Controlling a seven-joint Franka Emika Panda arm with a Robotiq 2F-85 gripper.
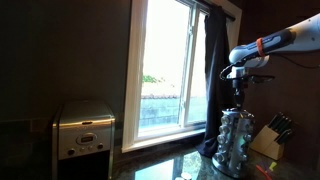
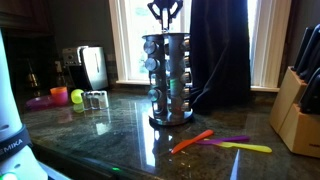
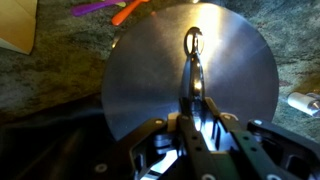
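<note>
A tall, round spice rack [image 2: 172,78] with a dark column and several jars around it stands upright on the counter. Seen from above in the wrist view, its round metal top [image 3: 140,65] carries a narrow looped handle [image 3: 194,66]. My gripper is directly over that top, shut on the handle's near part. In exterior view 2 the gripper [image 2: 165,20] sits at the upper edge, just above the rack. The exact contact between fingers and handle is partly hidden by the dark fingers.
Beside the rack lie a red-orange utensil [image 2: 193,141], a purple one [image 2: 225,139] and a yellow one [image 2: 247,147]. A knife block [image 2: 298,115] stands at right, a silver appliance at left. Behind hangs a dark curtain [image 2: 222,50]. Counter left of the rack holds small jars and a few other things, one of them bright green.
</note>
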